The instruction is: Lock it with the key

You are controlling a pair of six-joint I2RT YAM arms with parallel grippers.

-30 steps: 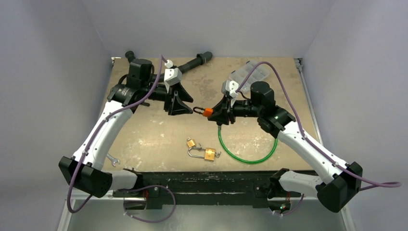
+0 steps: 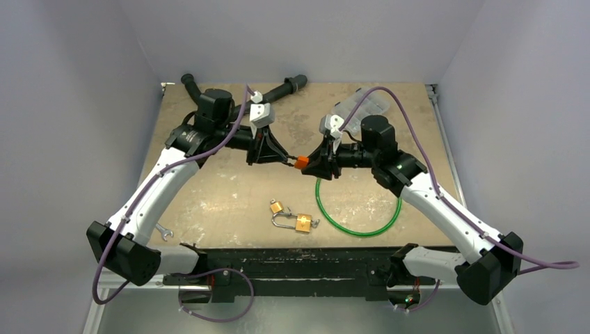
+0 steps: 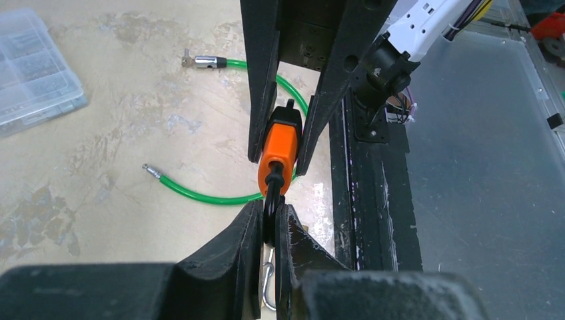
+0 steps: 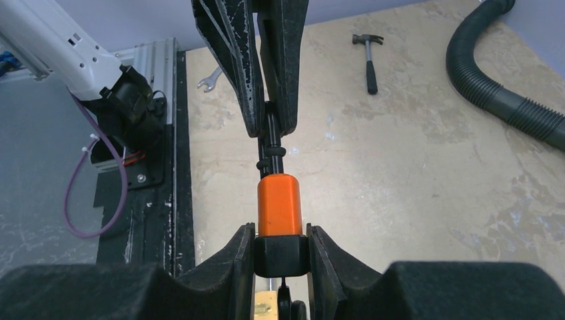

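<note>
An orange padlock [image 2: 301, 162] hangs in the air between my two grippers, its black shackle [image 4: 271, 143] pointing left. My left gripper is shut on the shackle's curved end. The right gripper has a finger close on each side of the black lower end [image 4: 282, 256] of the lock; whether both fingers press on it cannot be told. A dark, slim piece [image 4: 284, 299] juts from that lower end, perhaps the key; its details are hidden between the right fingers.
Two brass padlocks [image 2: 304, 223] lie on the table below the grippers, the larger with its shackle open. A green hose [image 2: 358, 233] curves at right. A clear organizer box [image 2: 372, 104] and a black corrugated hose [image 2: 278, 90] lie at the back. A hammer [image 4: 370, 63] rests at left.
My left gripper, open and apart from the lock a second ago, has come right and shut around the shackle. The right arm and the lock have barely moved.
</note>
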